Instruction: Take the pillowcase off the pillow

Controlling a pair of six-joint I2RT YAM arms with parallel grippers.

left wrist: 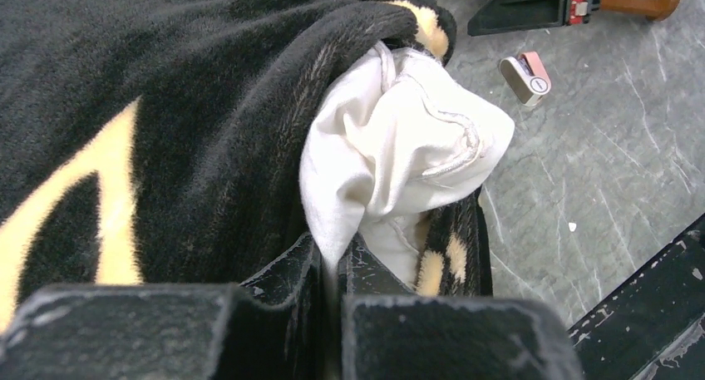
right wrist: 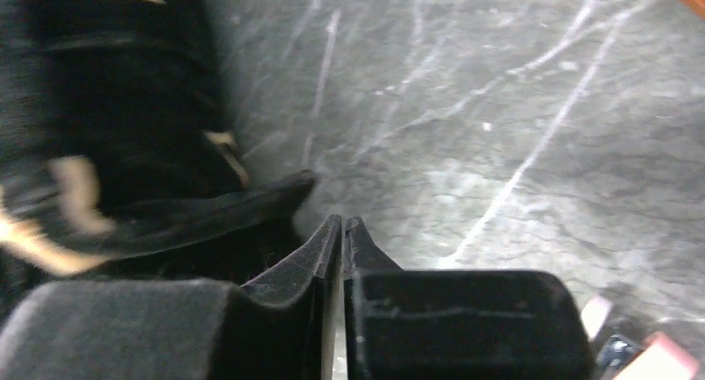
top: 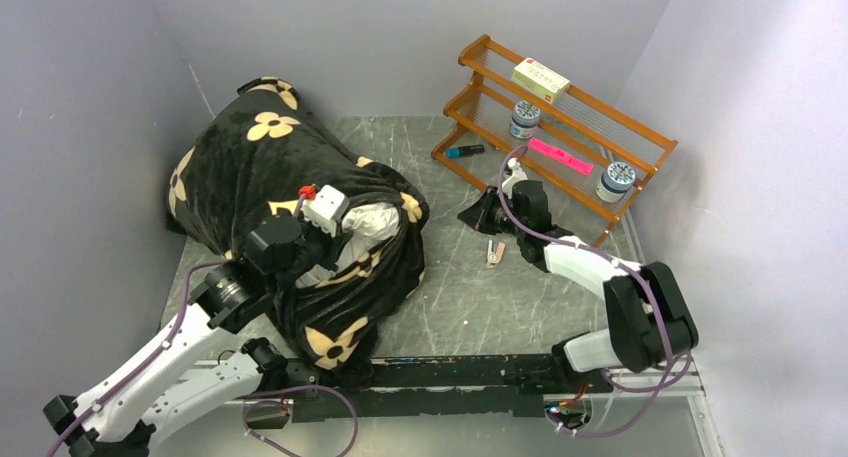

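Observation:
The black pillowcase [top: 240,157] with cream flowers lies bunched around the pillow on the left half of the table. From its open end the white pillow [top: 372,223] shows. My left gripper is shut on a fold of the pillow's white fabric [left wrist: 399,139], at the mouth of the pillowcase. Right of the pillowcase, my right gripper [top: 464,218] stands over bare table, apart from the cloth. In the right wrist view only a narrow gap parts its fingers [right wrist: 449,313], with nothing between them; a black cloth edge [right wrist: 249,205] lies just left of the tips.
A wooden rack [top: 570,127] with tubs and a box stands at the back right. A small clip-like item [top: 495,254] lies on the table by my right gripper, and a blue-black marker [top: 465,151] near the rack. Grey table is clear at the front middle.

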